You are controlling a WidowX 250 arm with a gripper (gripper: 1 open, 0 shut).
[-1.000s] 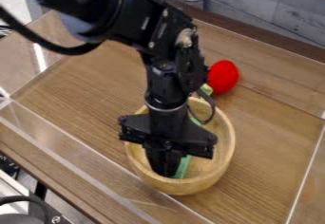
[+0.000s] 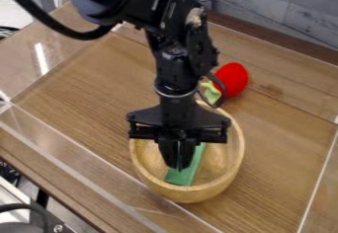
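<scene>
My black gripper [image 2: 177, 148] reaches down into a light wooden bowl [image 2: 207, 190] at the bottom centre of the view, over a green block [image 2: 185, 174] lying inside it. Its fingertips are dark and partly hidden by the gripper body, so whether anything is between them is unclear.
A red object [image 2: 231, 78] lies behind the bowl to the right, with a pale green item [image 2: 211, 93] beside it. The wooden table [image 2: 79, 99] is clear on the left and right. A grey plank wall stands at the back.
The arm and gripper have moved up and back from the front of the bowl, showing more of the green block.
</scene>
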